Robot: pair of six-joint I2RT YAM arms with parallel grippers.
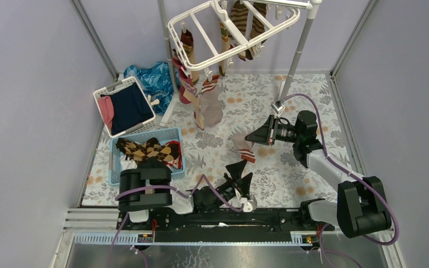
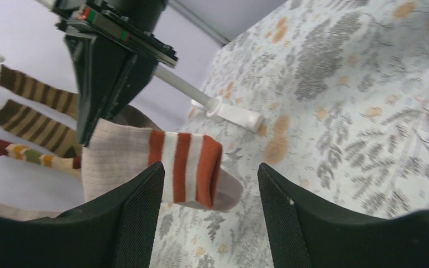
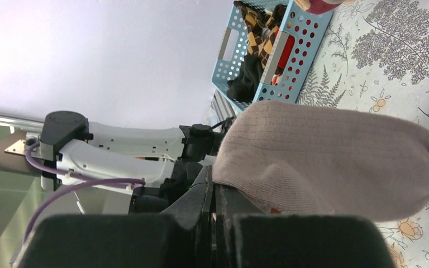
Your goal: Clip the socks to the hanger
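A beige sock [image 1: 242,146] with red and white cuff stripes [image 2: 176,164] hangs from my right gripper [image 1: 260,135], which is shut on it. In the right wrist view its fabric [image 3: 329,156] spreads out beyond the fingertips. Below it in the top view, my left gripper [image 1: 242,172] stands open, and in the left wrist view the striped cuff sits just ahead of its spread fingers, partly behind them. Several socks [image 1: 212,106] hang clipped to the white hanger [image 1: 201,61] at the back.
A blue basket [image 1: 113,156] of socks stands at the left, a white basket [image 1: 151,117] with folded cloth behind it, and a blue plastic bag [image 1: 153,78] beside that. The hanger stand's poles [image 1: 296,58] rise at the back. The patterned floor is clear at the right front.
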